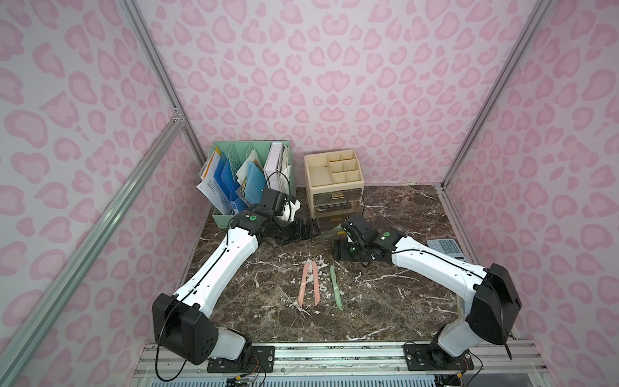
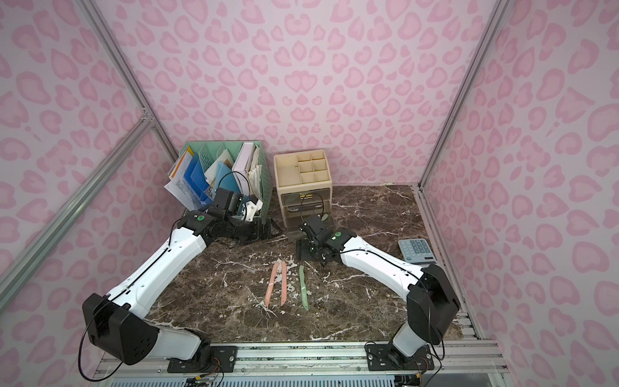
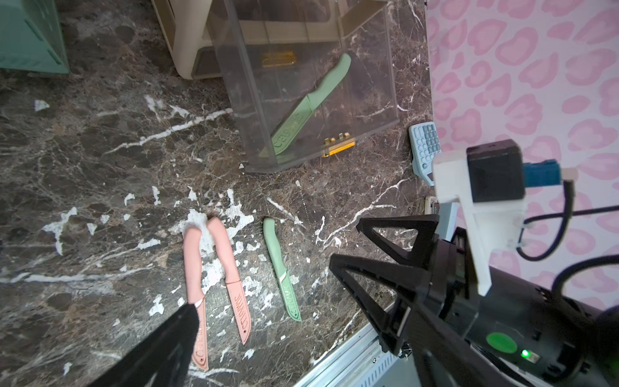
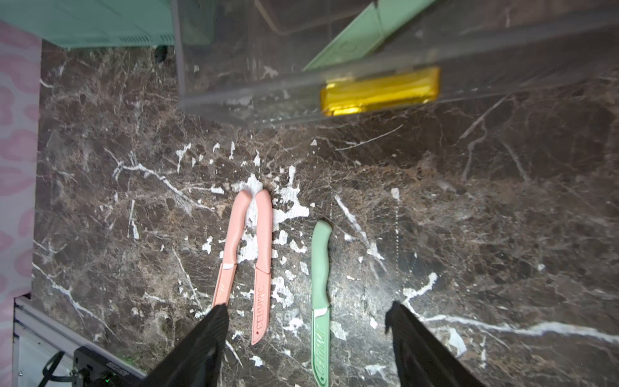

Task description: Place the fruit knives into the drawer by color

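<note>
Two pink knives [image 4: 263, 245] [image 3: 192, 264] and a green knife [image 4: 320, 258] lie side by side on the marble top, below both grippers. Another green knife [image 3: 312, 100] lies in a pulled-out clear drawer [image 3: 254, 154] of the beige cabinet, near its bottom. My left gripper [image 1: 304, 229] is open and empty above the table, left of the drawer front. My right gripper is open with nothing between its fingers, hovering over the green knife on the table, in front of the drawer.
A green file holder [image 1: 225, 148] full of folders stands at the back left, beside the cabinet [image 2: 303, 154]. A calculator [image 2: 414, 250] lies at the right edge. The back right of the table is clear.
</note>
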